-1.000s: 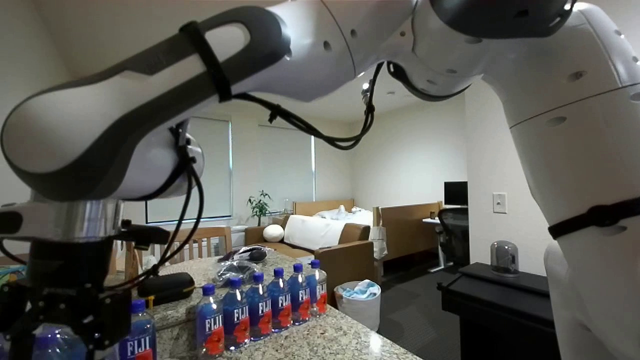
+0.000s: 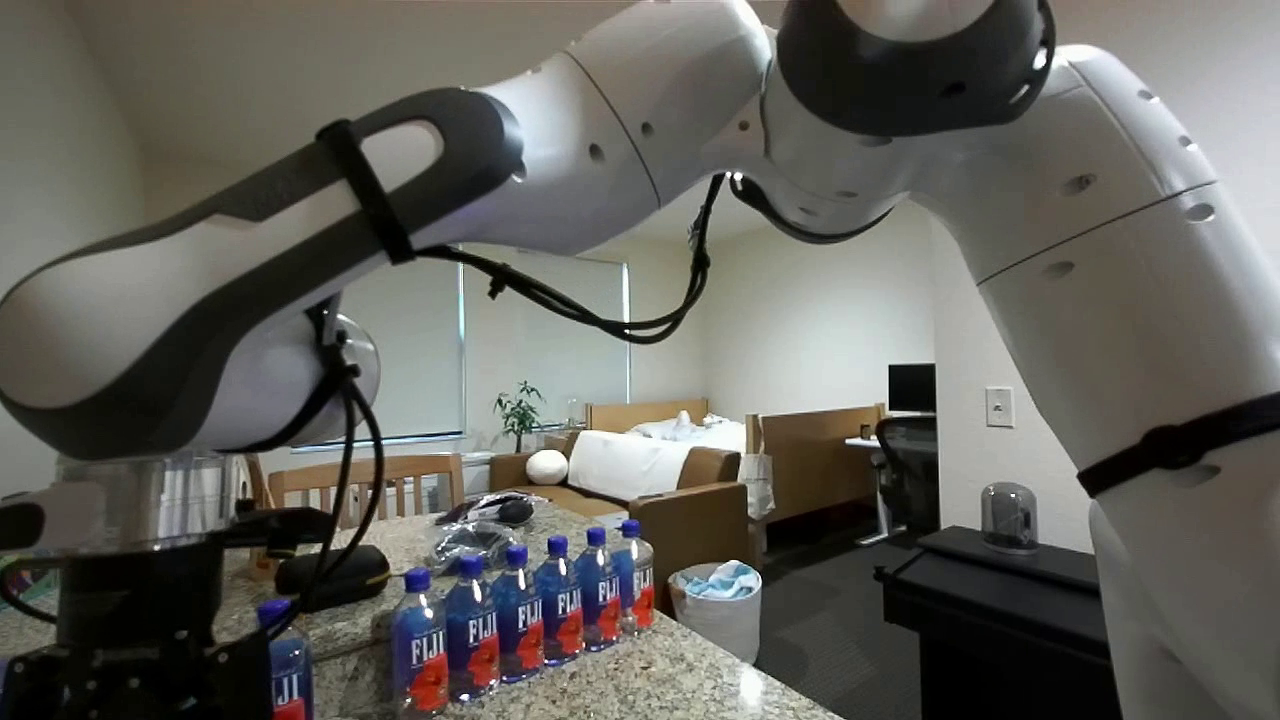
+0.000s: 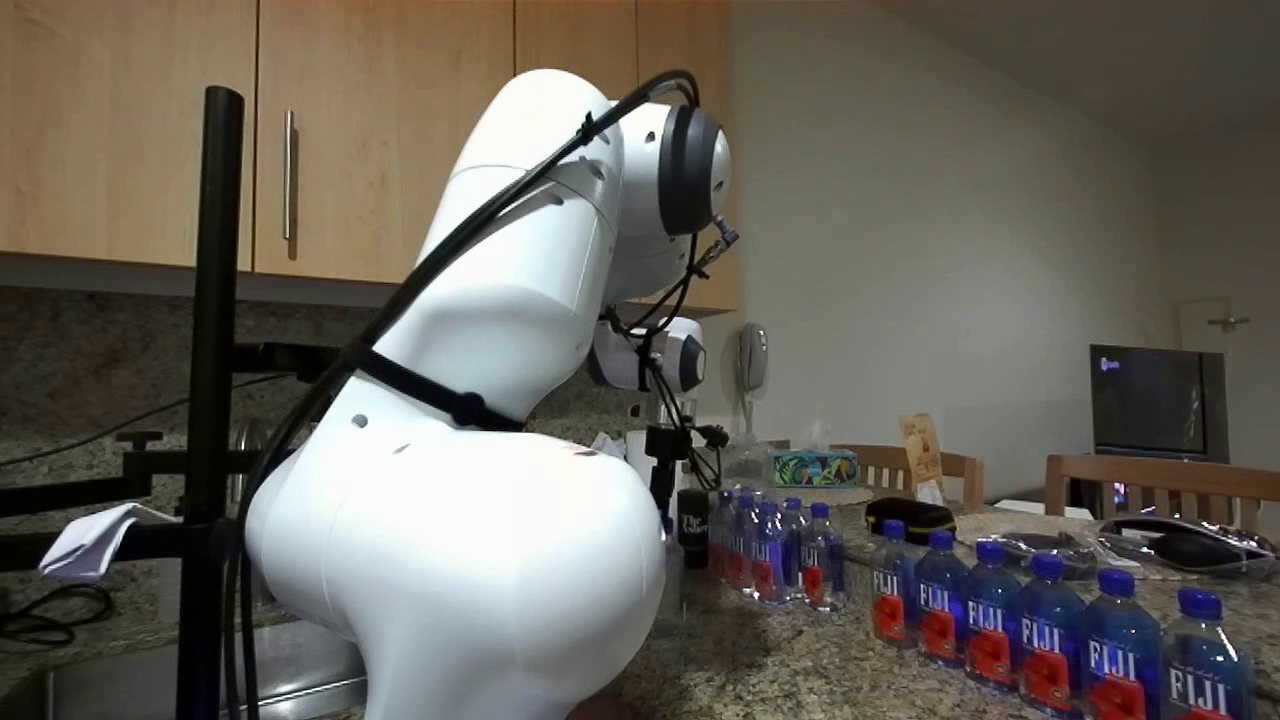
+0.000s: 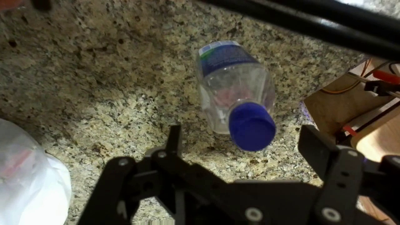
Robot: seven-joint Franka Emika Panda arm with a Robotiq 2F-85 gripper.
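In the wrist view a clear bottle (image 4: 240, 82) with a blue cap (image 4: 252, 127) stands on the granite counter (image 4: 112, 93). My gripper is open, one finger to each side of the cap; neither appears to touch it. The dark gripper body (image 2: 138, 672) sits low at the left edge of exterior view 1, its fingertips out of frame. A row of several FIJI bottles (image 2: 519, 618) stands on the counter to its right, with one more bottle (image 2: 288, 672) close beside the gripper. The arm mostly hides the gripper in exterior view 2.
A second group of FIJI bottles (image 3: 768, 554) stands behind the row in exterior view 2. White plastic (image 4: 33, 180) lies at the wrist view's left; an open wooden compartment (image 4: 337, 105) with cables is at its right. A black case (image 2: 342, 578) sits farther back on the counter.
The arm and gripper have come down in exterior view 1, with the upper arm shifting left. The bottle row has stayed put.
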